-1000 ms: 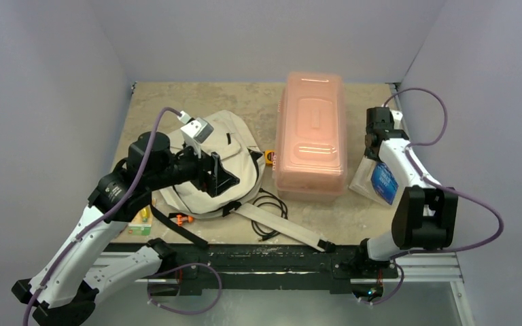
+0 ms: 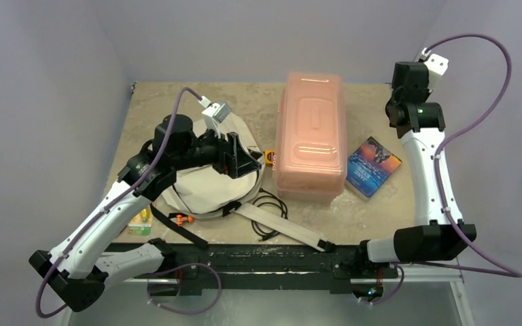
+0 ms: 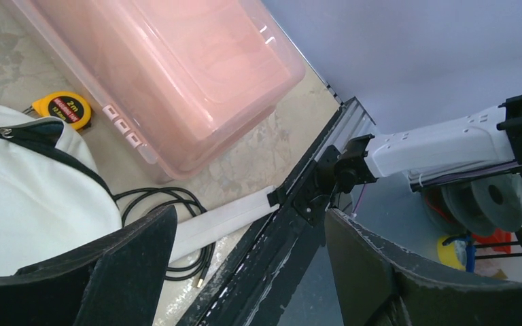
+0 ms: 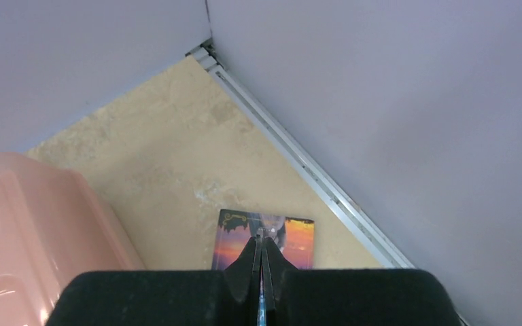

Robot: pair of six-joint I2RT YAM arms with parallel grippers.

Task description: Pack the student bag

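The blue and orange book point(image 2: 374, 168) lies flat, cover up, on the table right of the pink box. My right gripper is over the table behind the book in the top view, its fingertips meeting. No object shows between those fingers, and the book point(image 4: 300, 238) appears below and beyond them. The white bag point(image 2: 207, 193) rests at left with its strap stretched toward the front edge. My left gripper hangs open over the bag's right side, nothing between its wide-spread fingers. The bag point(image 3: 34, 197) shows a dark zipper along its edge.
A large pink translucent box point(image 2: 311, 129) stands mid-table. Between it and the bag sit a yellow tape measure point(image 3: 64, 109) and a coiled black cable point(image 2: 270, 216). An orange item point(image 2: 183, 219) lies by the bag. Bare table surrounds the book.
The book's cover, raised under the right gripper earlier, now lies flat. My right gripper has drawn back and right, away from it. The left gripper has shifted right and slightly back over the bag.
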